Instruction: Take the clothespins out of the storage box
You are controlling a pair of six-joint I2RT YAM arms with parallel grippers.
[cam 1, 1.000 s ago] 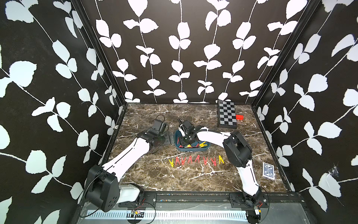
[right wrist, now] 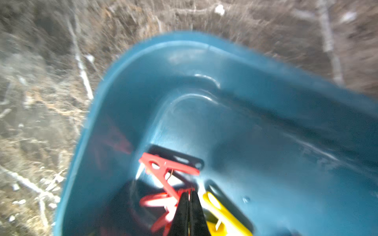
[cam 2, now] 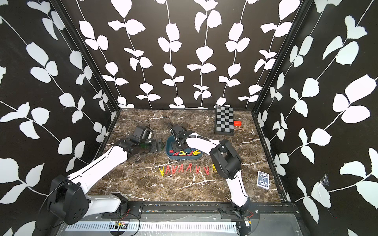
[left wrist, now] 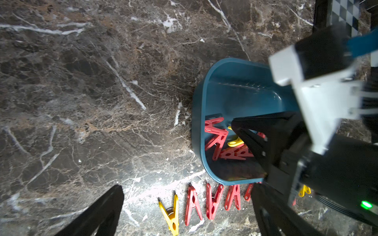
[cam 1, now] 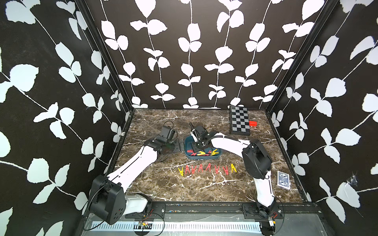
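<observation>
The blue storage box (left wrist: 198,118) holds several clothespins, among them a red clothespin (right wrist: 157,163) and a yellow clothespin (right wrist: 228,216). My right gripper is shut over them inside the box; whether anything thin is between its tips is hidden. My left gripper stands open just left of the box, with nothing held, seen at the bottom of the left wrist view. A row of clothespins lies on the marble table in front of the box, red ones (cam 1: 208,167) with a yellow one (cam 1: 181,171) at the left end and another at the right.
A checkered board case (cam 1: 239,120) stands at the back right with a red object (cam 1: 253,123) beside it. A deck of cards (cam 1: 283,179) lies at the front right. The table (cam 1: 153,181) is clear at the front left.
My right arm's elbow has moved slightly right and toward the front, and its gripper has shifted a little within the box area. The left arm has not visibly moved.
</observation>
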